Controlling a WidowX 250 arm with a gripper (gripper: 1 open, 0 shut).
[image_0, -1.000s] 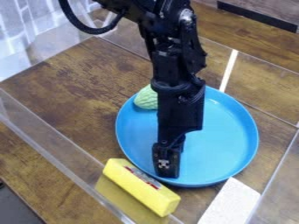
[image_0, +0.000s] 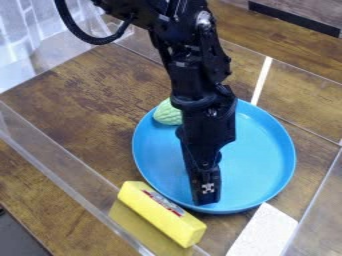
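Observation:
My black gripper (image_0: 203, 180) reaches down over a blue plate (image_0: 267, 160), its fingertips low near the plate's front part, open by the look of it, with nothing clearly between them. A pale green ridged object (image_0: 167, 111) lies on the back left of the plate, partly behind the arm. In front of the plate, at the lower left, a yellow box (image_0: 158, 214) rests at a slant.
A white flat object (image_0: 263, 236) lies at the lower right. The wooden table (image_0: 74, 120) is otherwise bare on the left and at the back right. Clear plastic edging runs along the front left and right.
My gripper has shifted slightly to the right over the plate. The objects on the table have not visibly moved.

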